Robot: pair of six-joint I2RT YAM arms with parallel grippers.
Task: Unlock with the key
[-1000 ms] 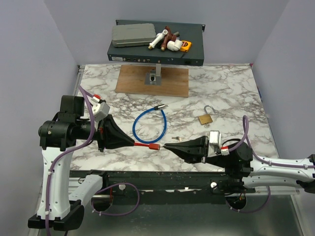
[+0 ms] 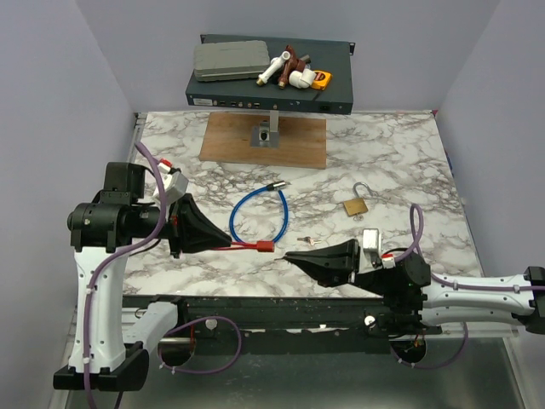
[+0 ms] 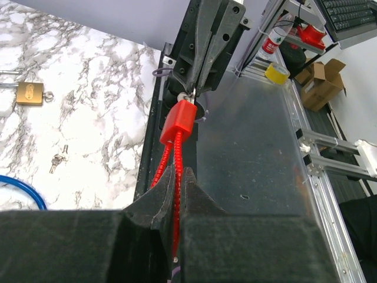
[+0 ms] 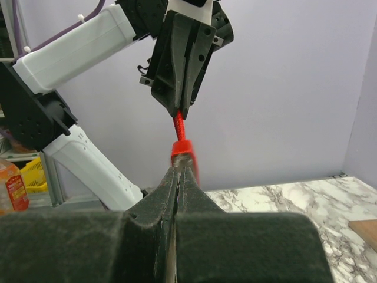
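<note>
A red cable lock, its red head (image 2: 265, 246) on a red coiled cable, hangs from my left gripper (image 2: 229, 240), which is shut on the cable. In the left wrist view the head (image 3: 178, 121) is before the right gripper's tip, with a thin metal piece between them. My right gripper (image 2: 289, 256) is shut, pointing at the head; whether that metal piece is in its fingers is hard to tell. Small keys (image 3: 58, 160) lie on the marble table. A brass padlock (image 2: 356, 206) with its shackle up lies further back right.
A blue cable lock (image 2: 282, 217) lies looped mid-table. A wooden board (image 2: 221, 145) with a metal fixture stands at the back, below a dark shelf (image 2: 204, 93) holding several items. Marble around the padlock is clear.
My left gripper has edged toward the back with the red lock, so its head now sits slightly further back and apart from the right gripper's tip in the top view.
</note>
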